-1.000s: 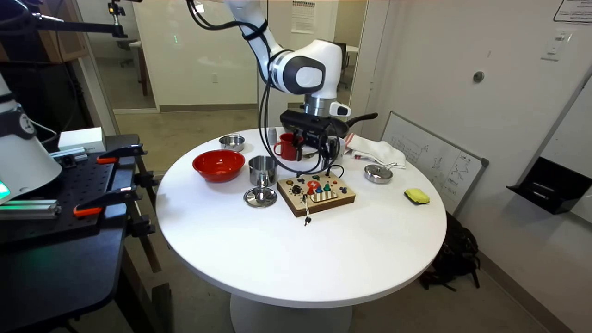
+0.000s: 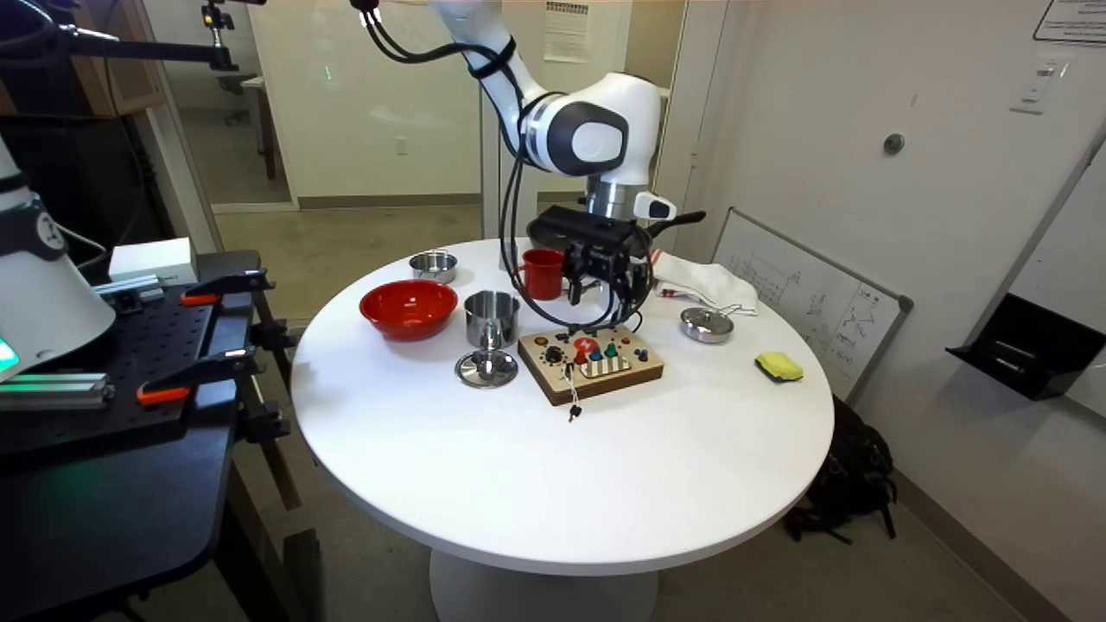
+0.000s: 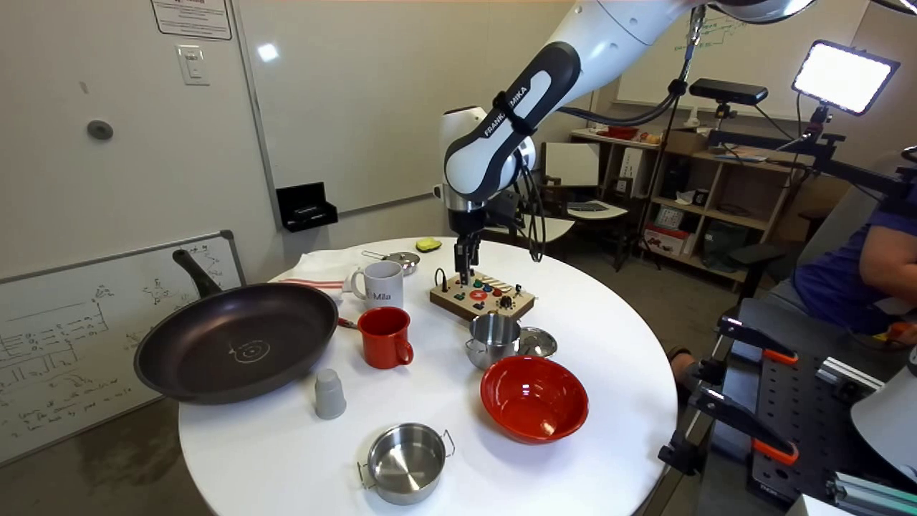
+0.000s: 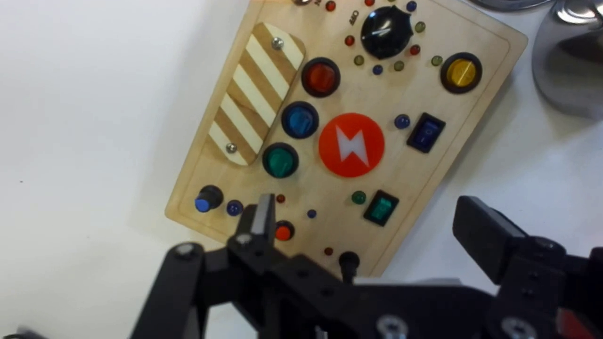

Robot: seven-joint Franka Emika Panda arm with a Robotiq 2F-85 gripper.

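A wooden button board (image 4: 316, 186) with coloured buttons, switches and a black dial lies flat on the white table. My gripper hangs over the board's rear edge, its fingers wide apart with nothing between them. In the wrist view one finger (image 4: 263, 217) is in front of the board near a small red button (image 4: 283, 231), and the other is out past the opposite edge. A black plug (image 4: 348, 262) sits at the board's near edge in that view, partly covered by the gripper body. I cannot tell whether a finger touches the board.
Close to the board stand a steel pot (image 2: 490, 318), a lid (image 2: 486, 368) and a red mug (image 3: 384, 336). A red bowl (image 3: 534, 399), white mug (image 3: 378, 284) and large pan (image 3: 245, 340) are farther off. The table's front (image 2: 581, 466) is clear.
The arm and gripper have shifted to the right in exterior view 1, and sit no lower over the board. The board and other objects have not moved.
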